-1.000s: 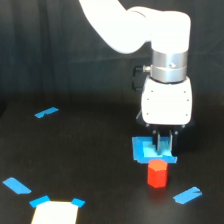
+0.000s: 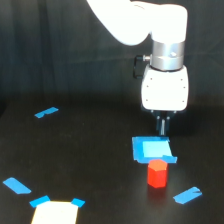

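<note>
My gripper (image 2: 163,128) hangs from the white arm at the right, its dark fingers pointing down above the far edge of a blue taped square (image 2: 139,155). The fingers are small and dark against the black backdrop, so whether they are open or shut is unclear. A pale blue patch (image 2: 156,149) lies within the blue square, below and clear of the fingertips. Just in front of the square stands a red block (image 2: 157,174), apart from the gripper.
A pale, cream-topped object (image 2: 55,213) stands at the front edge, left of centre, with blue tape beside it. Blue tape strips (image 2: 16,186) mark the dark table. The table's middle left is bare.
My gripper has risen and moved back a little from the blue square. More of the pale patch shows now. The red block has stayed in place.
</note>
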